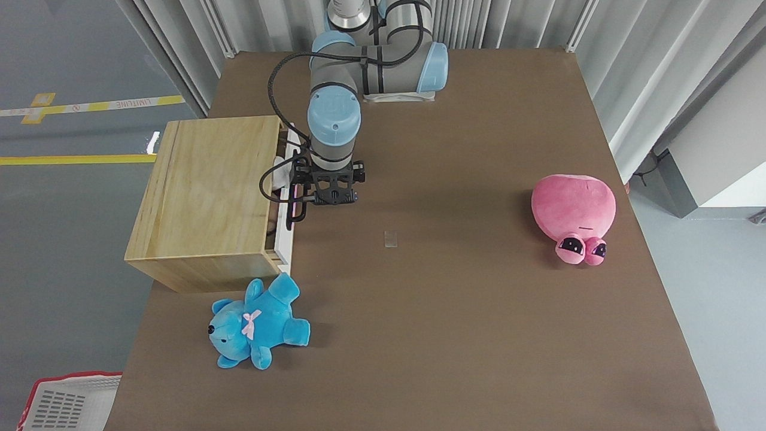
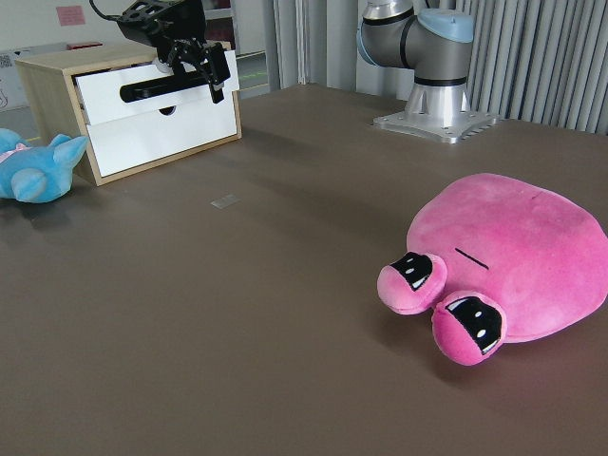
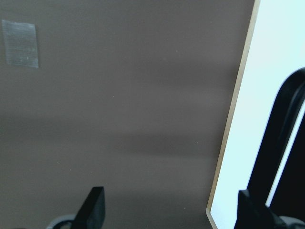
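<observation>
My gripper point(image 2: 190, 81) is at the white front of the wooden cabinet's upper drawer point(image 2: 106, 100), beside its long black handle. The drawer is pushed nearly in, with a narrow gap still visible from above beside the cabinet point(image 1: 197, 190). In the wrist view both finger ends show at the bottom, apart, with the drawer's white face and black handle at the right; whether they grip anything is unclear.
A blue bear point(image 1: 262, 327) lies just in front of the cabinet. A pink plush point(image 1: 573, 208) sits at the table's right. The middle of the table point(image 1: 445, 309) is clear. A basket point(image 1: 72, 402) stands off the table, lower left.
</observation>
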